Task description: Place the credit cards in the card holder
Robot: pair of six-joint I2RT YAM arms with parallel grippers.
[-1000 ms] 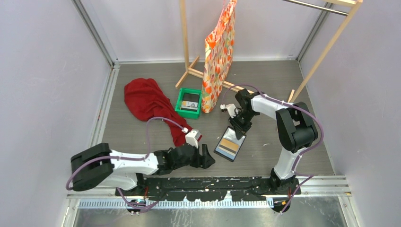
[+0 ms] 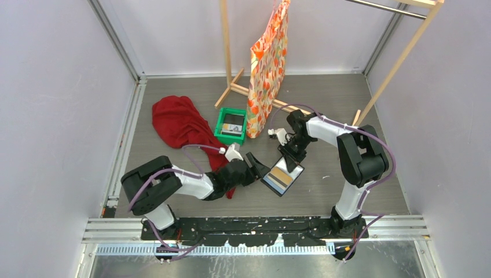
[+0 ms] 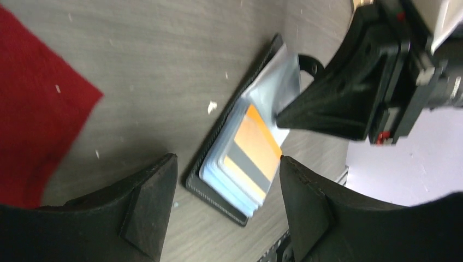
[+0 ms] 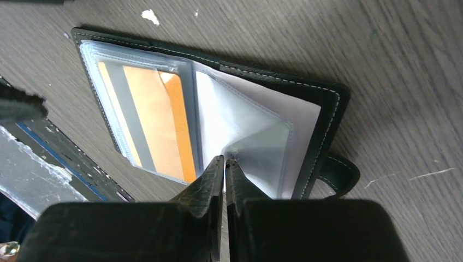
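Note:
The black card holder (image 4: 328, 117) lies open on the floor, with clear sleeves inside. A tan-and-orange card with a grey stripe (image 4: 150, 109) sits in one sleeve; the other sleeve (image 4: 256, 142) shows white backing through its clear flap. At that flap, my right gripper has its fingertips almost together, a thin slit between them; whether they pinch the film cannot be told. My left gripper stands open with empty space between its fingers, close over the card end of the holder. More cards (image 2: 232, 127) lie in the green box (image 2: 217, 128).
A red cloth (image 2: 176, 121) spreads on the left, reaching under my left arm. Behind the holder, a patterned fabric (image 2: 269, 69) hangs from a wooden rack (image 2: 227, 46). Floor to the holder's right is clear.
My left gripper has moved toward the back and a little to the right, to the holder's back-left edge. The holder has turned slightly. My right arm has barely moved.

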